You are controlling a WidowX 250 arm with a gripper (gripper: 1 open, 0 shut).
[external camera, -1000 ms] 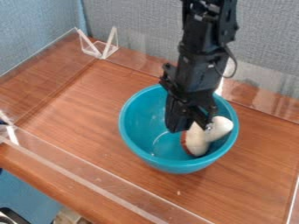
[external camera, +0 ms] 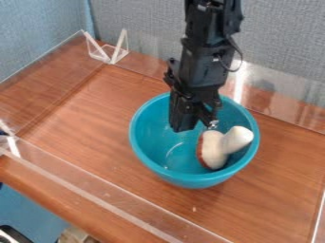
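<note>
A black gripper hangs down over the left-middle part of a turquoise bowl on the wooden counter, its tips inside the rim. It looks shut, with nothing visible between its fingers. In the bowl's right part lies a white mushroom-like object with a reddish-brown edge on its left end, just right of and below the gripper tips.
Bare wooden counter spreads to the left and right of the bowl. A clear triangular bracket stands at the back left. A grey padded wall runs behind, and clear strips edge the counter.
The gripper has risen and shifted slightly left, away from the white object, which now shows more fully in the bowl.
</note>
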